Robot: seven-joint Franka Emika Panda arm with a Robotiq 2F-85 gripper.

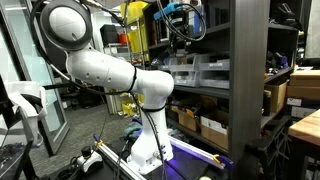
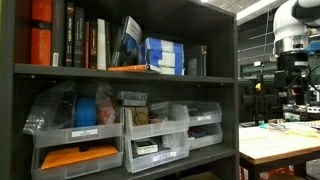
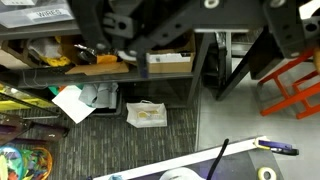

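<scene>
In the wrist view my gripper shows as blurred dark fingers along the top, standing wide apart with nothing seen between them. The white arm (image 1: 105, 70) reaches up from its base in exterior view 1, and its upper end leaves the frame. On the right of exterior view 2, part of the arm (image 2: 290, 40) hangs beside the shelf, apart from it. The shelf unit (image 2: 235, 110) holds a row of books (image 2: 98, 42) above and clear plastic bins (image 2: 155, 128) below.
An orange packet (image 2: 78, 155) lies in the lower left bin. Low on the shelf is a cardboard box (image 1: 214, 132). A wooden table (image 2: 280, 145) stands right of the shelf. The grey floor (image 3: 155, 145) looks mostly open below the shelf.
</scene>
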